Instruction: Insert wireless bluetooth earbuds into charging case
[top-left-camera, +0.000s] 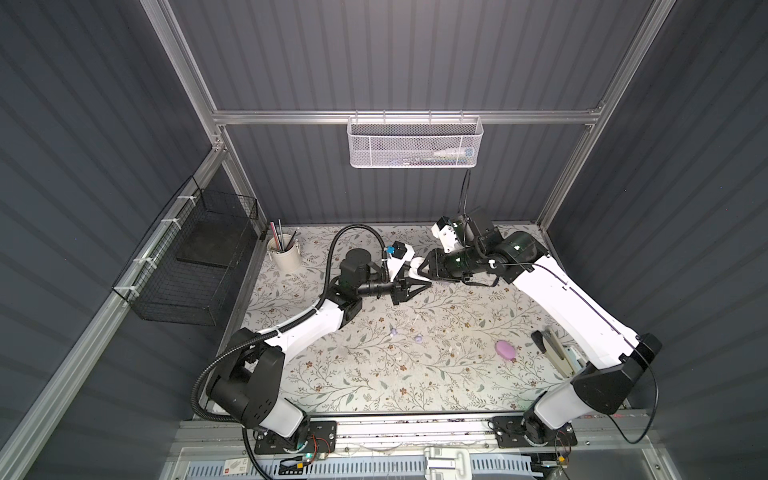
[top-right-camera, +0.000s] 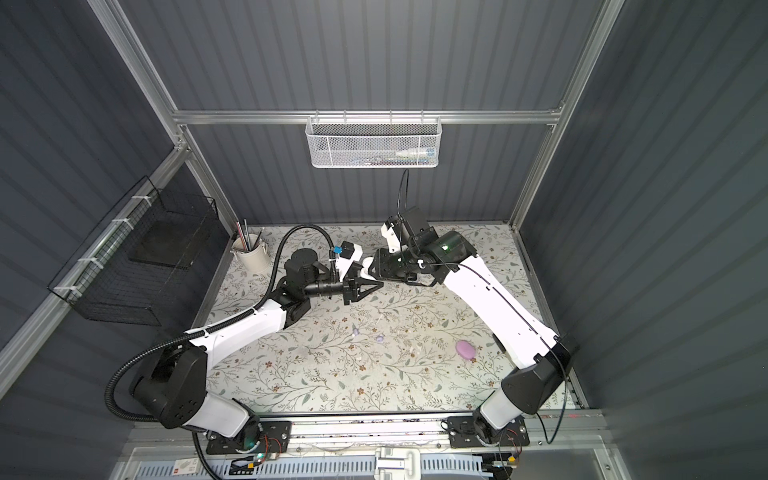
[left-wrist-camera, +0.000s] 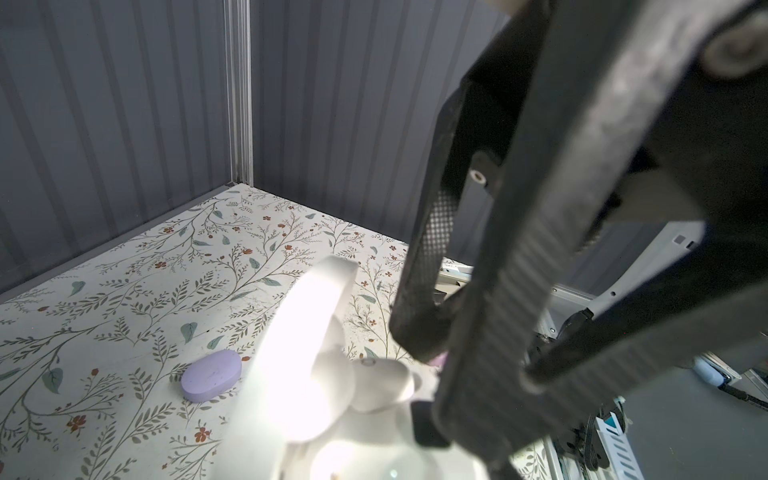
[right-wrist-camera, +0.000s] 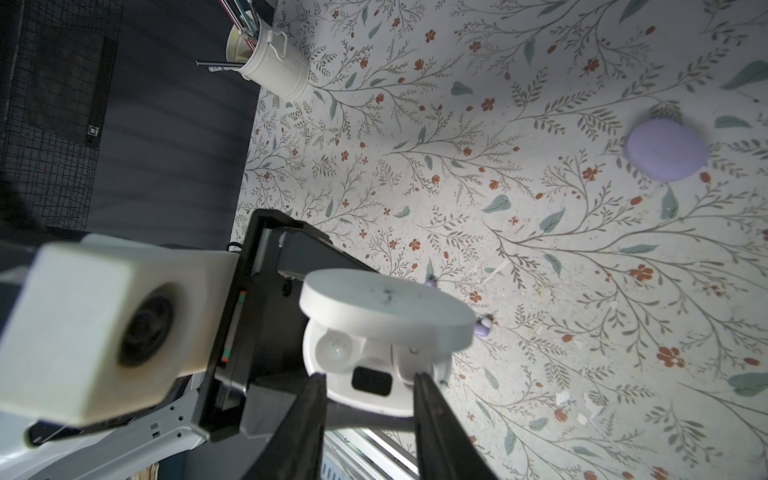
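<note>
My left gripper (top-left-camera: 416, 280) is shut on a white charging case (right-wrist-camera: 344, 389), held above the table with its lid (right-wrist-camera: 388, 300) raised. In the right wrist view, the case's left well (right-wrist-camera: 333, 349) looks empty. A rounded white piece (left-wrist-camera: 382, 384), apparently an earbud, sits in the other side. My right gripper is part open at the case's front edge, its fingertips apart and nothing clearly seen between them. In the left wrist view its black fingers (left-wrist-camera: 480, 352) stand close beside the case. Two small purple pieces (top-left-camera: 393, 330) (top-left-camera: 417, 338), which look like earbuds, lie on the table.
One purple oval object (top-left-camera: 505, 349) lies at the right front; another purple oval (right-wrist-camera: 667, 149) lies farther back. A pen pot (top-left-camera: 286, 254) stands at the back left. Long tools (top-left-camera: 560, 352) lie near the right arm's base. The table's front middle is mostly clear.
</note>
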